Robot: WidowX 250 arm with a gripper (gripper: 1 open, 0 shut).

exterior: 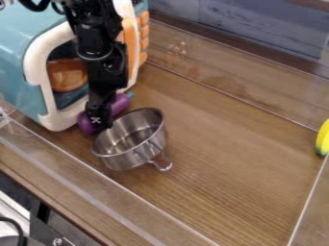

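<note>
My black gripper (100,108) reaches down in front of the open blue-and-white toy microwave (37,38), its open fingers low over a purple object (90,121), probably an eggplant, which is partly hidden by them. A steel pot (129,144) sits just in front and to the right, tilted, its handle foreshortened toward the lower right. An orange-brown bowl (67,75) is inside the microwave.
The wooden counter (232,163) is clear on the right, apart from a yellow banana-like object (321,136) at the right edge. A wall (257,34) runs along the back.
</note>
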